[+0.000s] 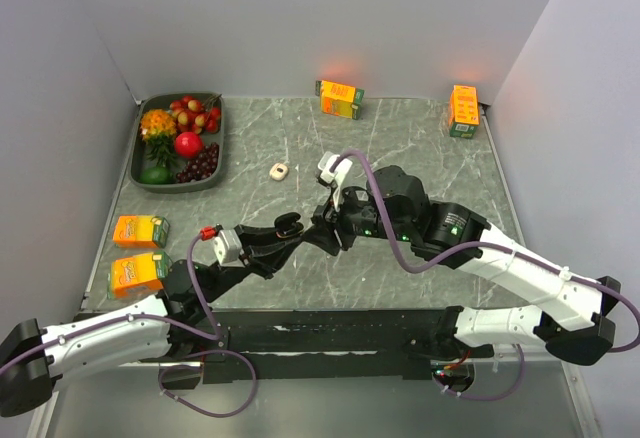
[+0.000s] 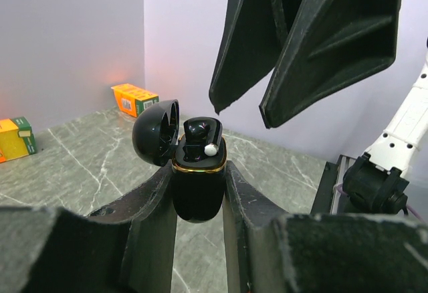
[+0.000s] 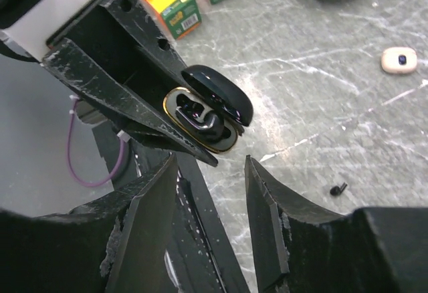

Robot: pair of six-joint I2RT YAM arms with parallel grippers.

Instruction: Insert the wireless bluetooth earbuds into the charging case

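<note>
My left gripper [image 1: 284, 250] is shut on the black charging case [image 2: 198, 187], lid [image 2: 154, 132] open. A dark glossy earbud [image 3: 210, 126] sits in the case's cavity. Just above and right of the case, my right gripper [image 1: 330, 228] is part open, its fingertips apart with nothing between them, not touching the case. A small black piece [image 3: 338, 189] lies on the marble table below; I cannot tell what it is.
A beige rounded object [image 1: 279, 171] lies mid-table. A grey fruit tray [image 1: 170, 186] is at back left, with orange-green boxes [image 1: 139, 231] at the left, back and right. The table's right part is clear except for an orange-green box at the back.
</note>
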